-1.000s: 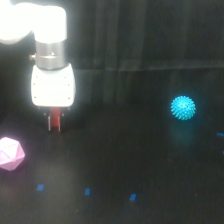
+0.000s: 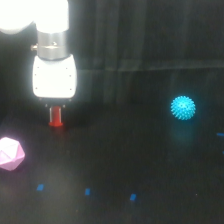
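Note:
My white arm comes down from the top left of the camera view, and its gripper (image 2: 56, 112) hangs over the dark surface. Something small and red (image 2: 55, 118) shows at the gripper's lower end; whether it is held, stands behind, or is part of the fingers I cannot tell. To the lower left, at the frame's edge, lies a pink faceted ball (image 2: 10, 153), apart from the gripper. A bright blue spiky ball (image 2: 183, 107) rests far to the right.
Small blue marks (image 2: 87, 191) dot the dark surface (image 2: 120, 155) towards the front, with another at the right edge. A dark curtain (image 2: 130, 35) hangs behind. Between the gripper and the spiky ball the surface is clear.
My arm and gripper have shifted slightly up and to the right. More of the red shows below the gripper now. Both balls are where they were.

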